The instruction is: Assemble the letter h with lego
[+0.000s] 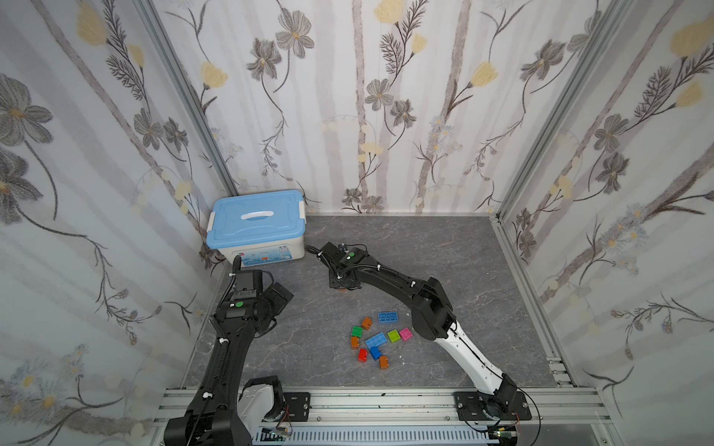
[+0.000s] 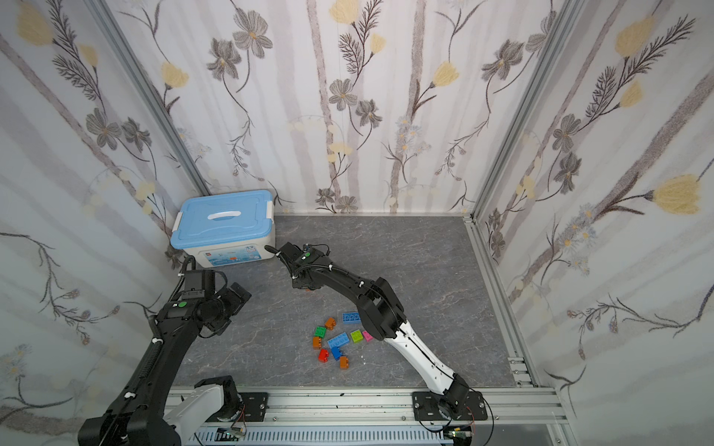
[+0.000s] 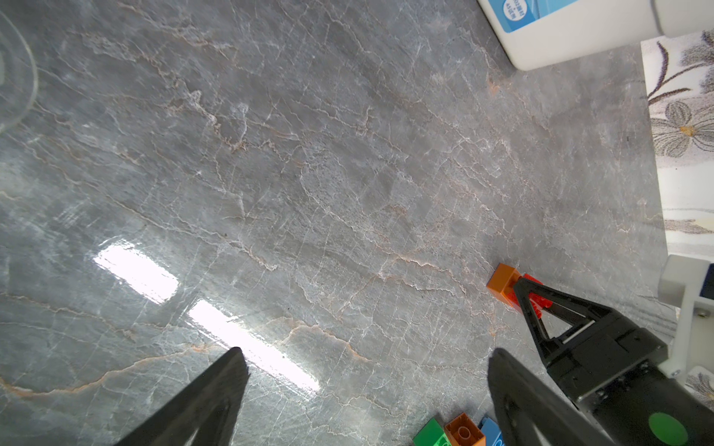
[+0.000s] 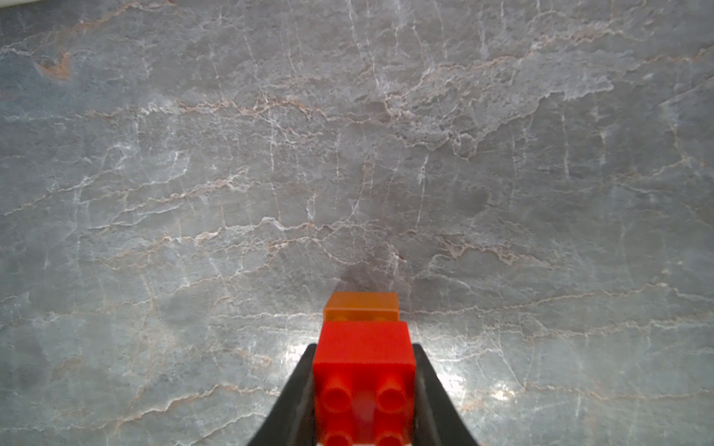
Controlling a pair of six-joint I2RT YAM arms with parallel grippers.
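Observation:
A red brick (image 4: 364,345) sits between the fingertips of my right gripper, which is shut on it. Just beyond the red brick's far face, an orange brick (image 4: 362,304) shows in the right wrist view; the left wrist view has this orange brick (image 3: 504,279) against the red one at the fingertips. Whether the two are pressed together, I cannot tell. My left gripper stands open over bare table, well away from them. Loose bricks lie nearer the front, among them a green one (image 1: 357,331), a light blue one (image 1: 376,339) and a pink one (image 1: 405,334).
A lidded storage box (image 1: 256,219) occupies the back left corner. Another blue brick (image 1: 388,316), a lime brick (image 1: 394,336) and a loose red brick (image 1: 363,355) belong to the front cluster. Bare table lies between the two grippers and at the back right.

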